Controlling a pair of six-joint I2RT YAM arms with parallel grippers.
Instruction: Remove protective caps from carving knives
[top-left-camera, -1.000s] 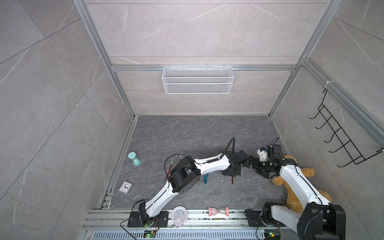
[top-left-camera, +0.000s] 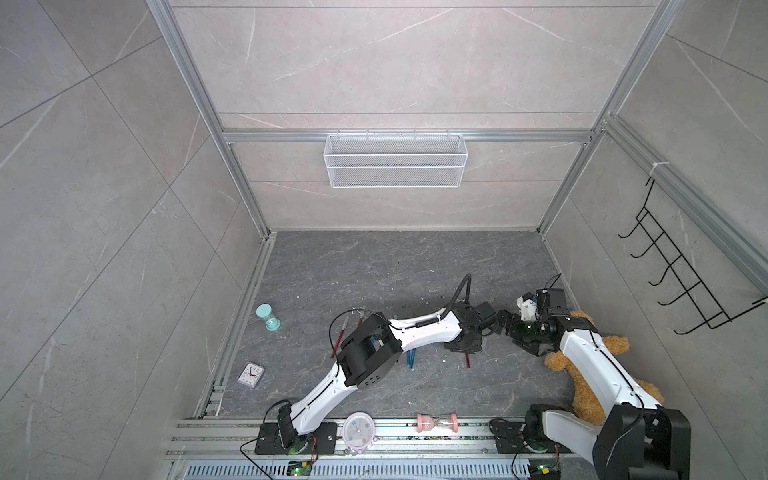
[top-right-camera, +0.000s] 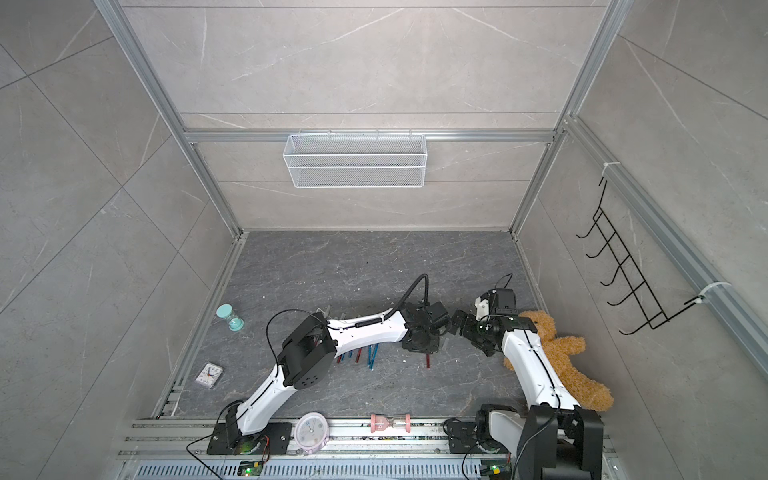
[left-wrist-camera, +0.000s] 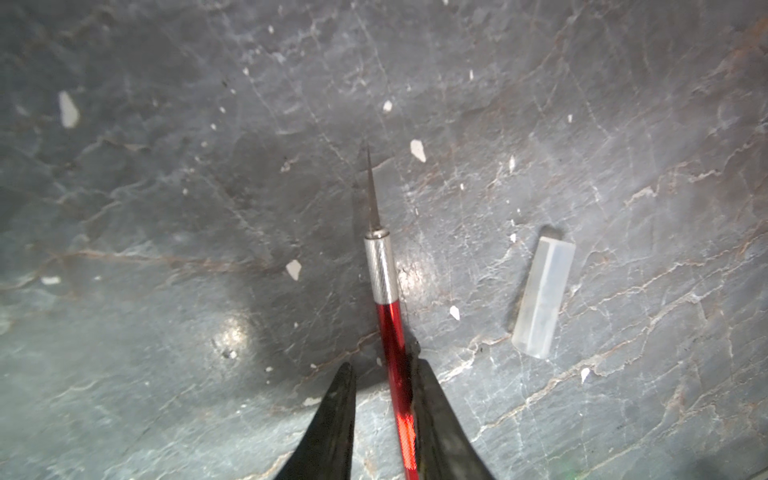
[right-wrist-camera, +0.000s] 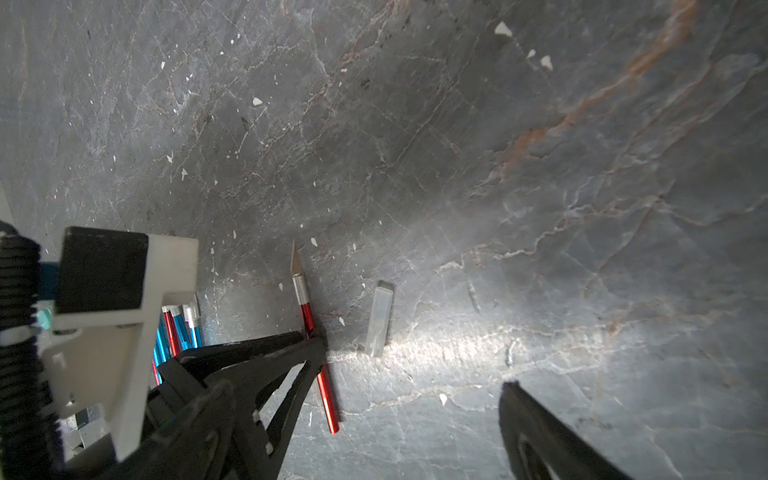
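A red carving knife (left-wrist-camera: 392, 336) lies on the grey floor with its blade bare. A translucent cap lies loose to its right, also seen in the right wrist view. My left gripper is low over the red handle, part open, its fingertips either side of it; whether it touches is unclear. My right gripper (top-left-camera: 520, 328) hovers to the right of the left one, open, with nothing between its fingers in its wrist view.
More red and blue knives (right-wrist-camera: 180, 328) lie to the left, partly under the left arm. A teddy bear (top-left-camera: 588, 392) sits at the right wall. A teal hourglass (top-left-camera: 268, 318) and clock (top-left-camera: 250, 374) stand left. The back floor is clear.
The left gripper and the red knife beneath it have shifted very slightly to the right. The right arm has hardly moved.
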